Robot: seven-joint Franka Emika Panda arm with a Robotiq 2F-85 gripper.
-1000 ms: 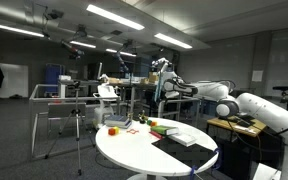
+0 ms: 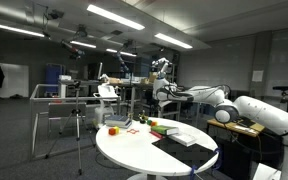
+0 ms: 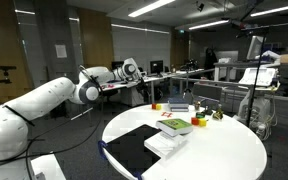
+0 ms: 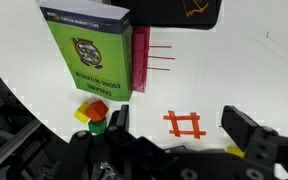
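Observation:
My gripper is open above the white table, with nothing between its fingers. Below it in the wrist view, red tape marks point(image 4: 184, 123) form a crossed outline on the tabletop. A green box or book point(image 4: 96, 58) lies at the upper left, with a red strip of something along its right side. Small red, yellow and green blocks point(image 4: 96, 108) sit beside the left finger. Part of a yellow thing point(image 4: 234, 151) shows behind the right finger. From the second exterior view, the gripper point(image 3: 144, 91) hangs over the table's far side.
A white box point(image 3: 164, 143) and black mat point(image 3: 132, 152) occupy the table's side nearest the arm base. A small stack of grey-blue books lies toward the back; a red-and-yellow block point(image 2: 113, 131) is near the left edge. Much of the front left tabletop point(image 2: 129, 155) is bare.
The end of the arm has come down toward the table in exterior view 1. The objects on the table look unmoved.

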